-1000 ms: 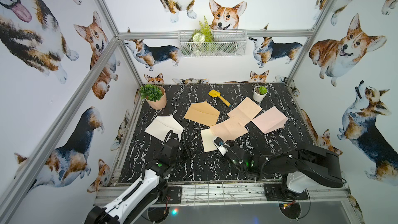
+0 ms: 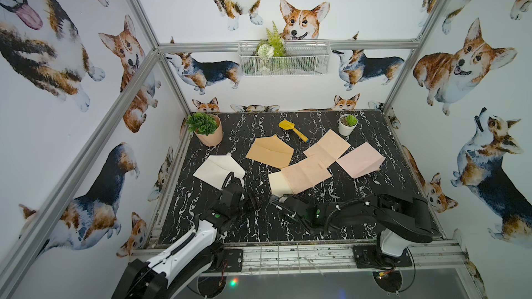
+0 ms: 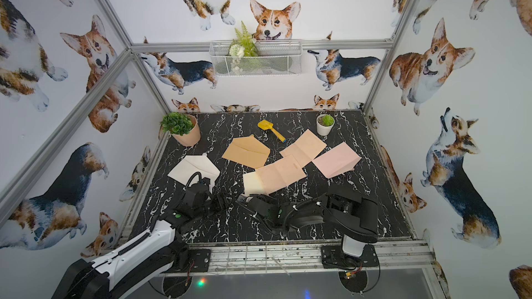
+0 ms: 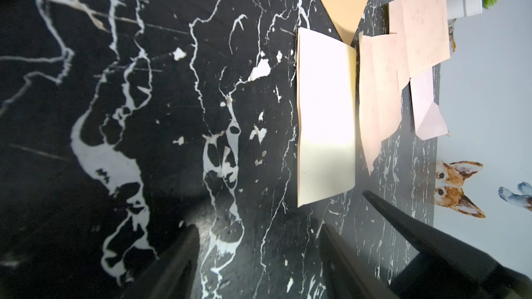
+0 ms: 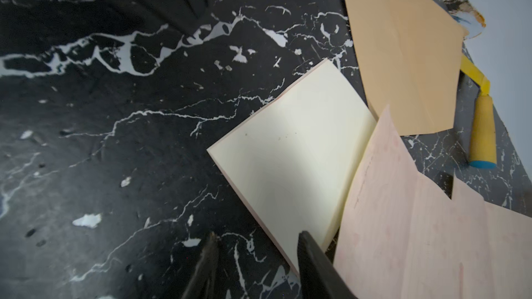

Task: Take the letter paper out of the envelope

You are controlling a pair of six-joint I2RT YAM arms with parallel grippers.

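Observation:
Cream paper (image 2: 277,181) lies flat at the table's front middle, its right edge against a peach creased sheet (image 2: 307,174); I cannot tell which one lies inside the other. In the right wrist view the peach paper's near edge curls up beside the cream paper (image 5: 293,138). My right gripper is open above the table at the cream paper's front corner, one finger overlapping that corner in view, nothing between its fingers. To the left, my left gripper is open over bare table, apart from the cream paper (image 4: 327,116).
A white envelope (image 2: 216,169), a tan envelope (image 2: 270,151), another peach sheet (image 2: 329,146) and a pink paper (image 2: 360,160) lie around. Behind stand a yellow scoop (image 2: 293,130), a large potted plant (image 2: 208,134) and a small one (image 2: 346,127). Both grippers are close together.
My right gripper has moved left, from the right side of the cream paper to its front edge. The left arm has barely shifted. The papers appear unmoved.

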